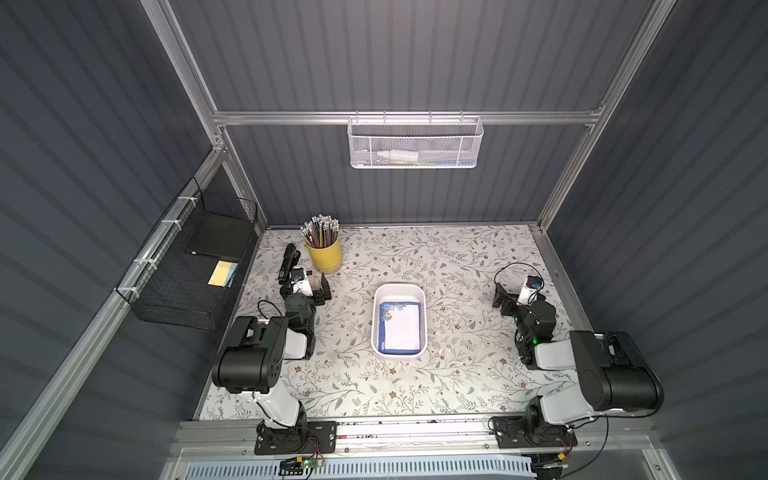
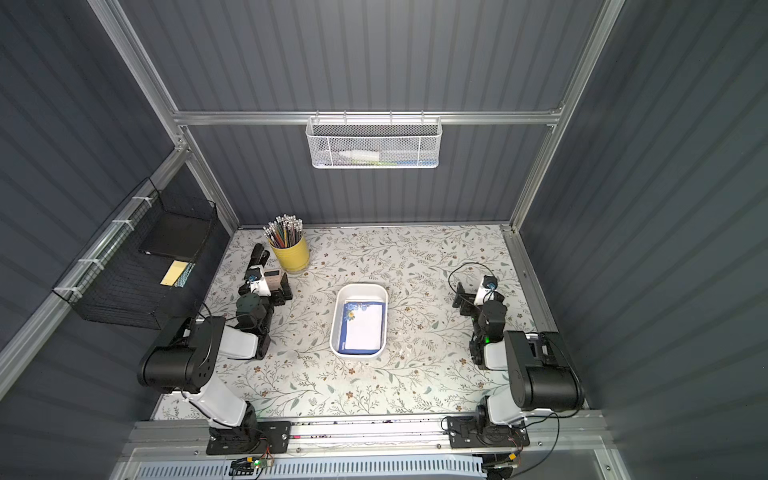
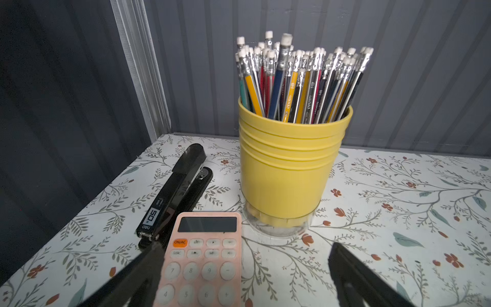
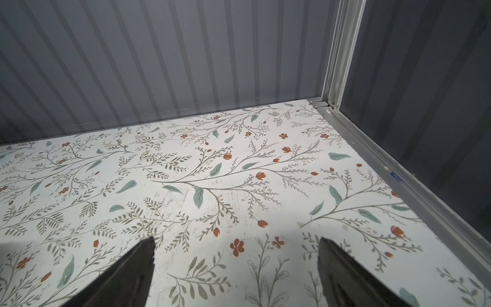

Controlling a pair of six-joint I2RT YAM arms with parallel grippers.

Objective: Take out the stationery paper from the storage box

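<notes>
A white storage box (image 1: 399,289) sits in the middle of the table, holding a pad of stationery paper (image 1: 401,329) with a white sheet and blue floral border. The same paper (image 2: 361,332) shows in the top right view. My left gripper stands open on the table's left side, facing the calculator, with nothing held. My right gripper is open at the right side over bare table, its fingers blurred in its wrist view. Both are apart from the box.
A yellow pencil cup (image 3: 291,174), black stapler (image 3: 171,197) and pink calculator (image 3: 202,261) stand at the back left. A black wire basket (image 1: 176,296) hangs on the left wall, a white mesh basket (image 1: 414,142) on the back wall. The table's back centre and right are clear.
</notes>
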